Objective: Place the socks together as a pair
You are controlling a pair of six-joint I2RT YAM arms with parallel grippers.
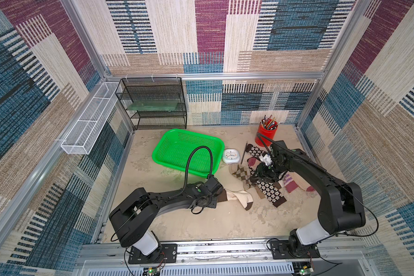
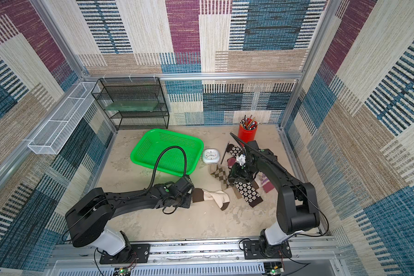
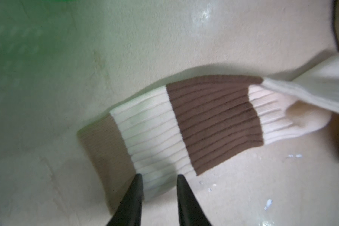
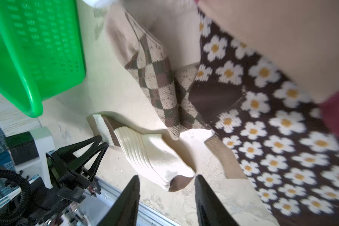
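Note:
A white and brown sock [image 1: 237, 196] lies right of my left gripper. In the left wrist view its striped cuff [image 3: 222, 124] lies flat, with my left fingertips part open over its near edge. My right gripper is open over the pile, its fingers apart above the table. Under it are a checkered sock [image 4: 154, 79], black daisy socks [image 4: 275, 139] and pink socks [image 4: 335, 113], partly hidden by the arm in the top views.
A green basket [image 1: 158, 147] stands at back left, beside a small clock [image 1: 231, 155], a pen [image 1: 243, 153] and a red pen cup [image 1: 264, 137]. The front of the table is mostly clear.

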